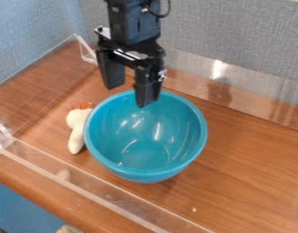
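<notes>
My black gripper (129,73) hangs above the back of a teal plastic bowl (163,157), its two fingers apart with nothing seen between them. The bowl looks empty. Left of the bowl, on the wooden surface, lies a pale elongated toy (77,132) with an orange top.
Clear acrylic walls (90,187) edge the wooden table (236,187) along the front left and back. The right part of the table is clear. Grey fabric panels stand behind.
</notes>
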